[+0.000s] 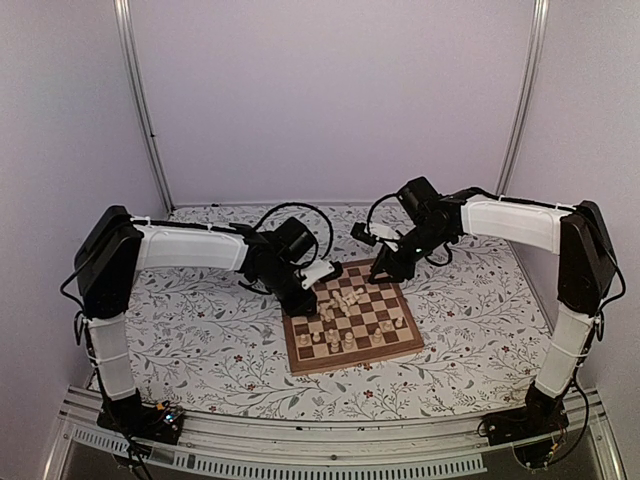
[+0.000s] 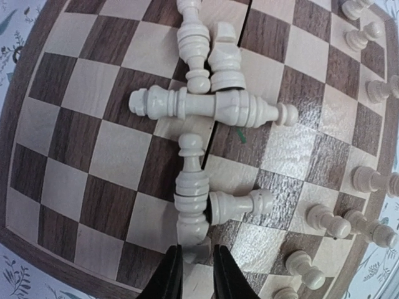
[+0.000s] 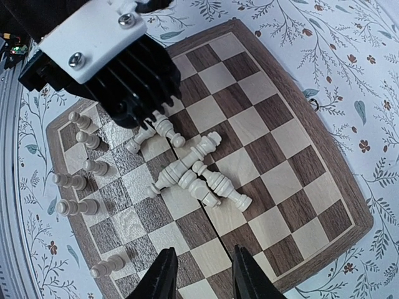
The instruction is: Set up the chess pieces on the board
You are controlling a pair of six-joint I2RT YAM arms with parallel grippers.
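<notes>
The wooden chess board (image 1: pixel 355 364) lies on the table with several cream pieces on it. Toward its middle, a long piece (image 2: pixel 234 107) lies on its side among other toppled ones. At the left of the cluster, my left gripper is open over the end of a lying piece (image 2: pixel 191 187) that has a smaller fallen piece (image 2: pixel 240 205) beside it. Whether the fingers touch that end is unclear. My right gripper hangs open above the board's right part, nothing between its fingers. Several pieces, such as this one (image 3: pixel 107 266), stand upright along the near side.
The left gripper's dark body (image 3: pixel 118 81) covers one part of the board in the right wrist view. The board's far half is largely bare. Flowered table surface (image 1: pixel 210 340) around the board is free.
</notes>
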